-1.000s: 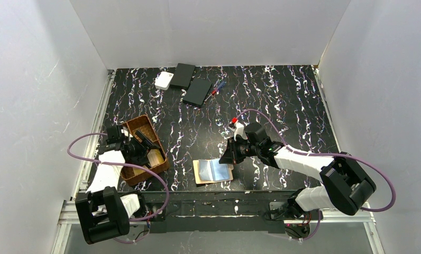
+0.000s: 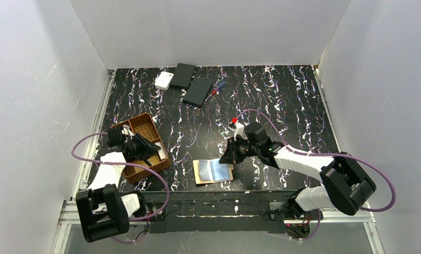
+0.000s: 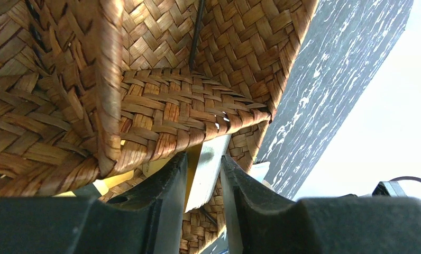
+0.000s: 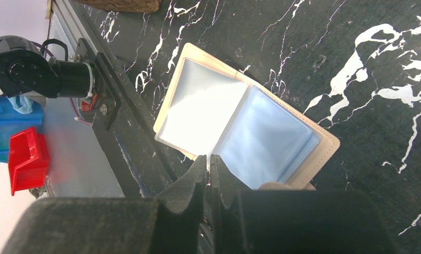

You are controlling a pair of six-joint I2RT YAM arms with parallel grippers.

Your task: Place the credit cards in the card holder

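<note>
The card holder (image 4: 329, 144) lies spread out flat, tan with clear and pale-blue sleeves, near the table's front edge. My right gripper is over its near edge, the two fingers together and no card visible between them. In the left wrist view, a white card (image 3: 211, 164) leans beside a gold one (image 3: 193, 164) in a compartment of the woven basket (image 3: 171, 106). My left gripper reaches in there, its fingers apart on either side of these cards. Some basket weave shows between the white card and the right finger. Other yellow cards (image 3: 118, 179) are partly hidden.
Two dark boxes (image 2: 197, 92) (image 2: 182, 75), a white box (image 2: 164, 80) and a red-and-blue pen-like item (image 2: 216, 90) lie at the back. Basket dividers stand close to my left fingers. The table's middle and back right are bare.
My left gripper's fingers have come closer together over the basket compartment. The basket has shifted slightly to the right, and more of the white card shows. The right arm and card holder stay put.
</note>
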